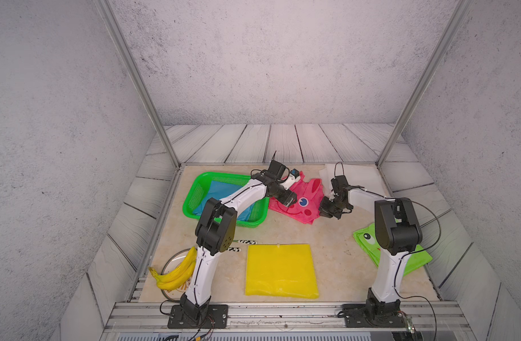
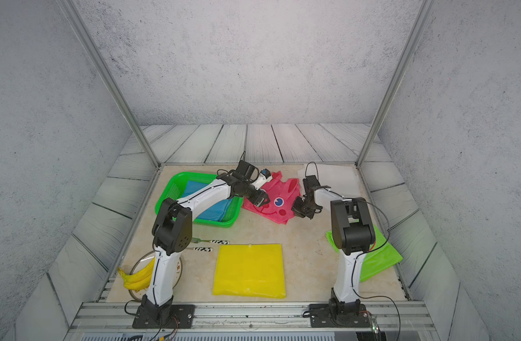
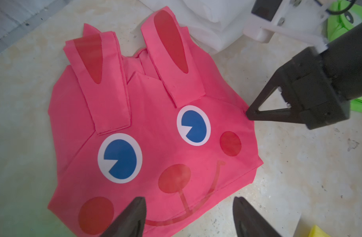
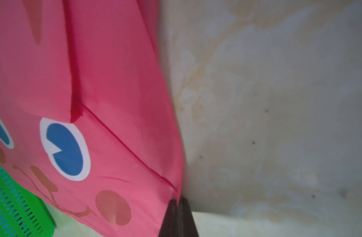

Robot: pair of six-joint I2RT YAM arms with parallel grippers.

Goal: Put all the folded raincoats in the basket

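The folded pink raincoat, printed with a rabbit face, lies on the table right of the green basket, which holds a blue folded item. My left gripper hangs open above the raincoat's near part, its fingers apart. My right gripper is shut at the raincoat's right edge, low on the table, with its tips touching the fabric; whether any is between them is hard to tell.
A yellow folded item lies front centre, a green one front right, bananas on a plate front left, with cutlery nearby. A white sheet lies at back right.
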